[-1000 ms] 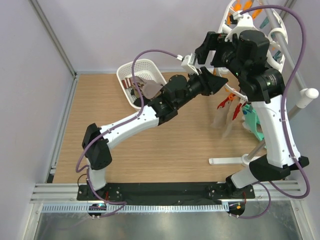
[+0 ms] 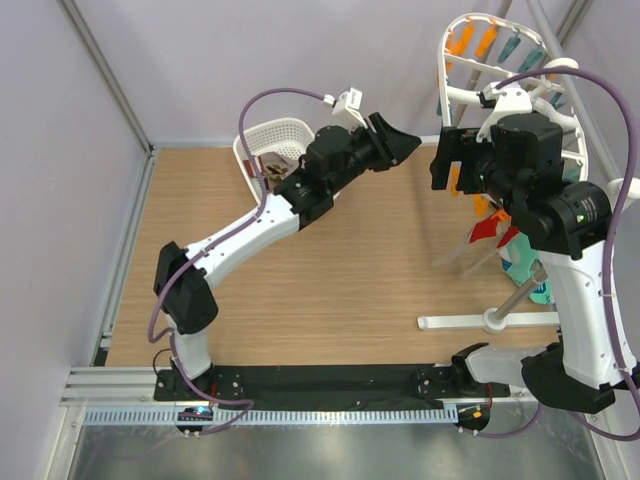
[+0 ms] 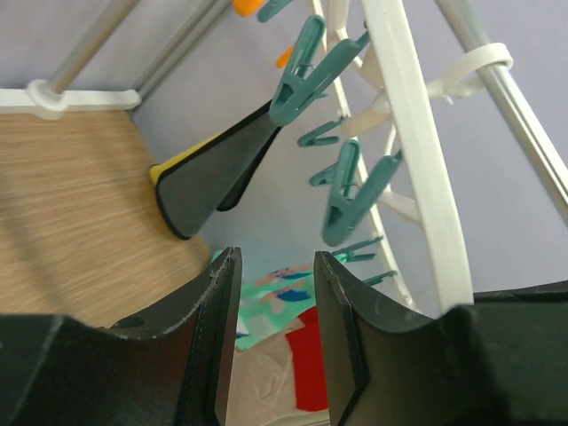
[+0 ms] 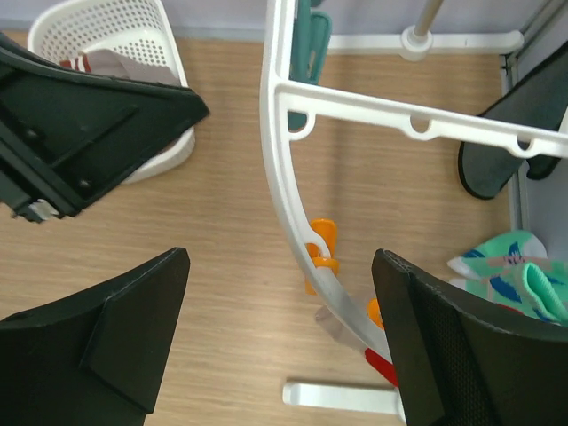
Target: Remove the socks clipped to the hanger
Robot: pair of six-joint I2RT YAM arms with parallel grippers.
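The white hanger (image 4: 357, 109) hangs at the right, its curved rim running between the spread fingers of my open right gripper. A dark grey sock with yellow (image 3: 200, 182) hangs from a teal clip (image 3: 308, 75) in the left wrist view. Farther back are a patterned teal sock (image 3: 275, 306) and a pale beige sock (image 3: 262, 377) with a red part. My left gripper is part open and empty, apart from the hanger. In the top view the left gripper (image 2: 405, 140) points toward the right gripper (image 2: 441, 162).
A white basket (image 2: 243, 160) with socks in it stands at the back, partly behind my left arm. The hanger's stand has a white foot (image 2: 455, 322) on the wooden table (image 2: 330, 310). The table's middle is clear.
My left gripper has drawn back toward the upper left. The right gripper has shifted right and down, and the hanger has swung about, its hanging socks moving rightward.
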